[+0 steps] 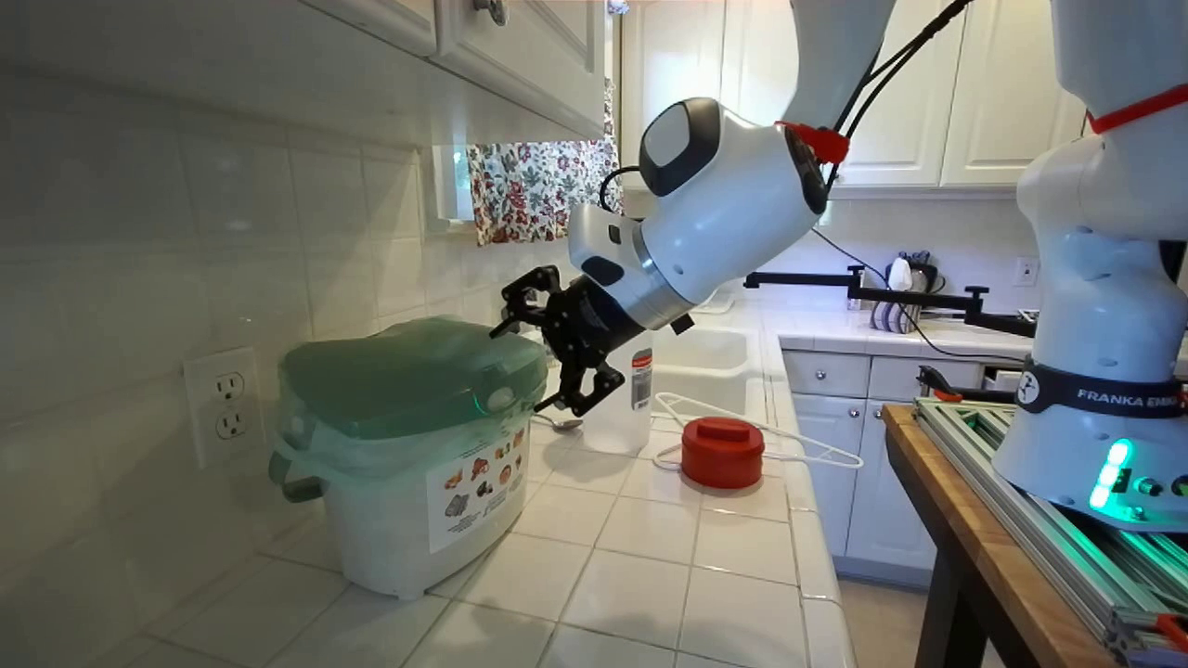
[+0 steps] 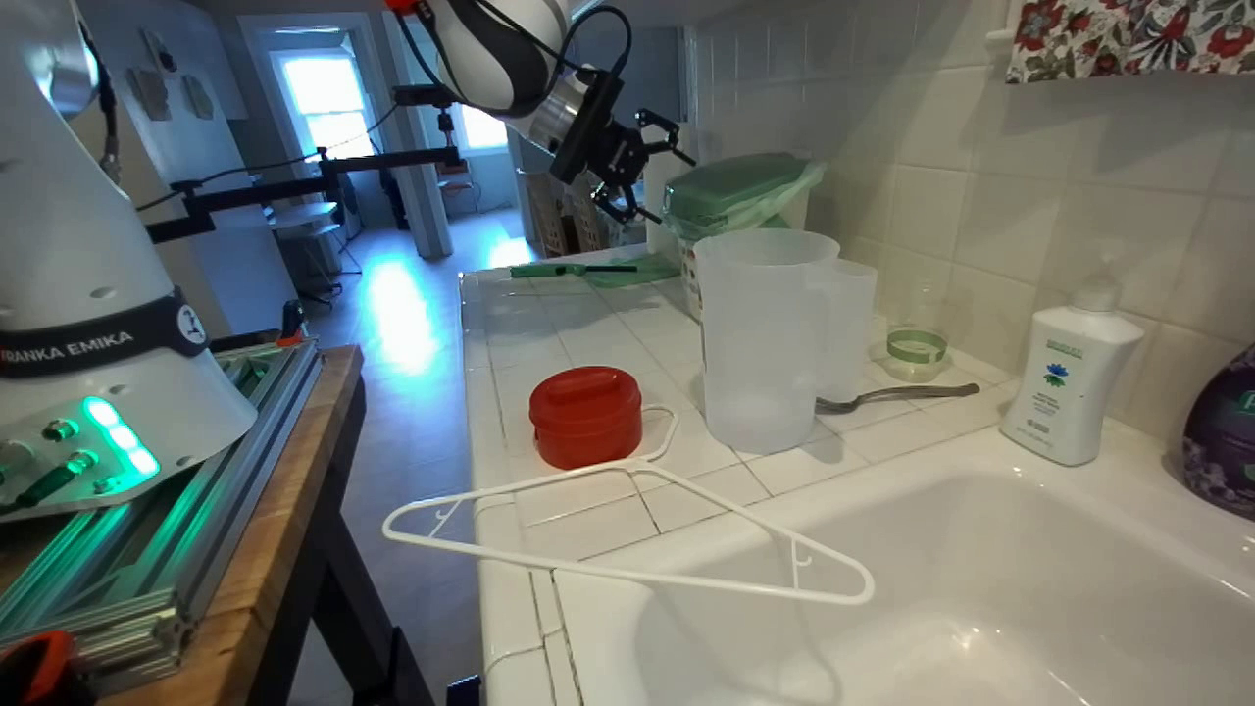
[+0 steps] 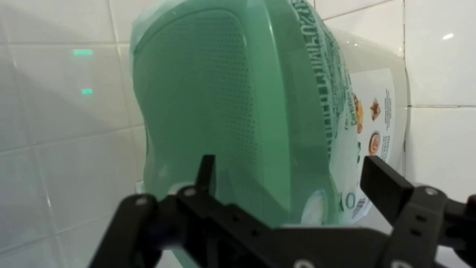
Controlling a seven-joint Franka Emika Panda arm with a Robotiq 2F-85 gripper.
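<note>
A white bin with a closed green lid stands against the tiled wall in exterior view 1. A green bag hangs out beneath the lid's rim. My gripper is open just beside the lid's sink-side end, tilted down toward it. In the wrist view, the lid fills the middle, and my two black fingers stand wide apart with nothing held between them. Whether either fingertip touches the bin cannot be told.
A clear pitcher, a red lidded container and a white hanger lie between bin and sink. A spoon and soap bottle are near the wall. A cabinet overhangs the counter.
</note>
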